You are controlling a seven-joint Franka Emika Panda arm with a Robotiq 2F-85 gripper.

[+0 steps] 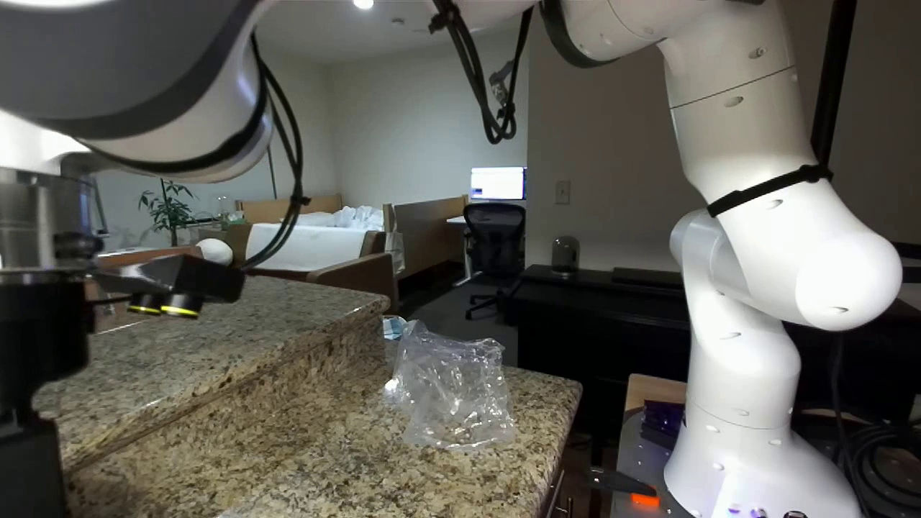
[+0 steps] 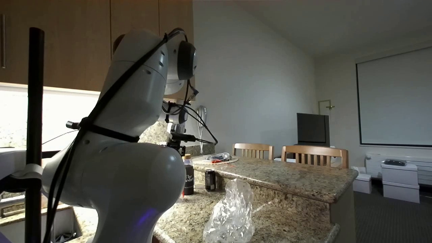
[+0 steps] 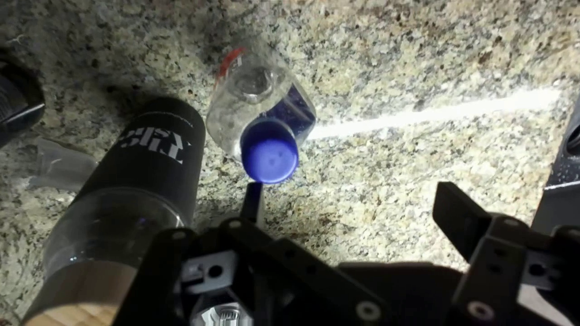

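Note:
My gripper stands open in the wrist view, pointing down at the granite counter with nothing between its fingers. Just beyond the left fingertip is the blue cap of a clear bottle [image 3: 223, 117]; whether finger and cap touch, I cannot tell. To the left, a dark bottle [image 3: 157, 144] with white lettering and a wooden top rises close beside my left finger. In exterior view 1 the gripper body [image 1: 39, 345] is at the left edge, its fingertips out of frame. The arm mostly hides the gripper in exterior view 2.
A crumpled clear plastic bag [image 1: 457, 388] lies on the lower counter. A black can [image 2: 210, 180] stands near the dark bottle by the raised ledge [image 2: 283, 172]. Bare granite [image 3: 380, 179] shows between and right of my fingers.

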